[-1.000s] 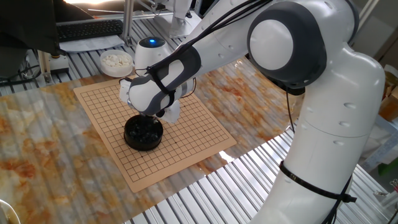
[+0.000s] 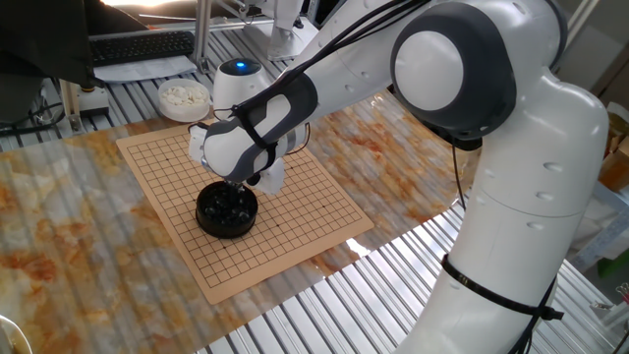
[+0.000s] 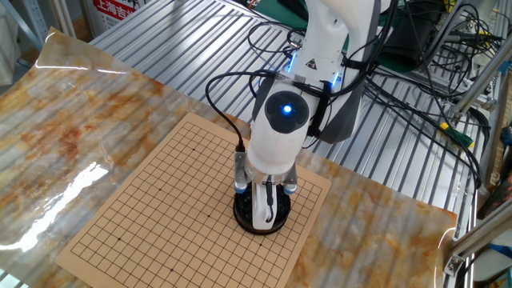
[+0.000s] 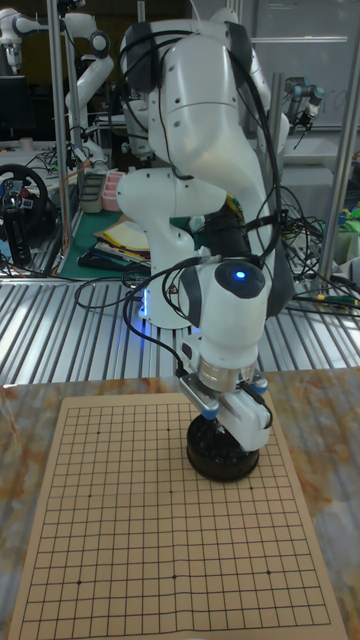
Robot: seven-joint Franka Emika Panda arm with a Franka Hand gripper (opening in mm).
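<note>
A round black bowl (image 2: 227,220) holding dark stones stands on the tan Go board (image 2: 305,221), whose grid shows no loose stones. In the second exterior view the bowl (image 3: 242,218) is partly covered by the gripper above it. My gripper (image 2: 234,187) points down at the bowl's arm-side part, its tips at or just inside the rim. From the front, the gripper (image 4: 226,430) hangs over the bowl (image 4: 222,463) in the upper right of the board. The fingertips are too dark and too covered to show whether they are apart or hold a stone.
A white bowl of white stones (image 2: 185,99) stands behind the board's far corner, near a keyboard (image 2: 142,47). The marbled table sheet (image 2: 79,236) left of the board is clear. Cables (image 3: 432,104) lie around the arm's base.
The arm and bowl hold their places. Around the fingertips over the bowl there is a slight difference, the tips showing a little lower or brighter among the stones now.
</note>
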